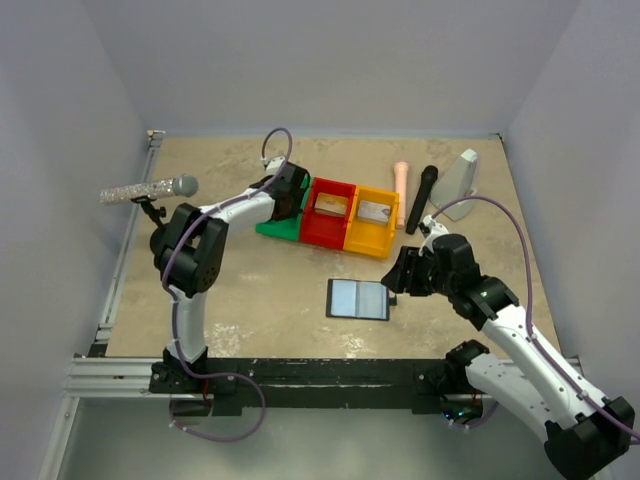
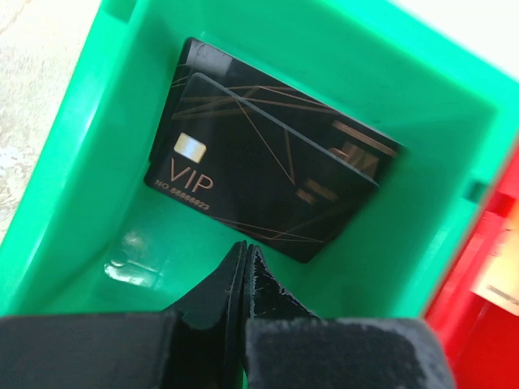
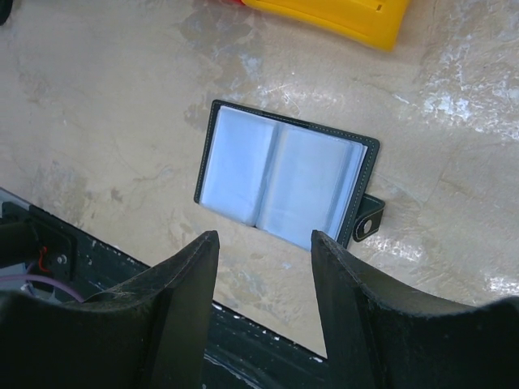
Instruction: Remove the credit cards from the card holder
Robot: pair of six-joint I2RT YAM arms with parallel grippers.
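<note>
The open card holder [image 1: 358, 299] lies on the table, its clear sleeves [image 3: 304, 184] facing up and its dark clasp tab sticking out at the right. In the left wrist view, two overlapping black cards [image 2: 243, 174], the upper one marked VIP, lie in the green bin [image 2: 77, 162]. My left gripper is over that bin, shut, its tips just short of the cards in view, with nothing showing between them. To the right of the card holder in the top view is my right gripper, its fingers apart and empty.
A red bin [image 1: 323, 231] and a yellow bin [image 1: 370, 238] adjoin the green one, each with cards inside. Farther right are a pink stick [image 1: 400, 190], a black stick [image 1: 422, 195] and a white object [image 1: 458, 185]. The table left of the card holder is clear.
</note>
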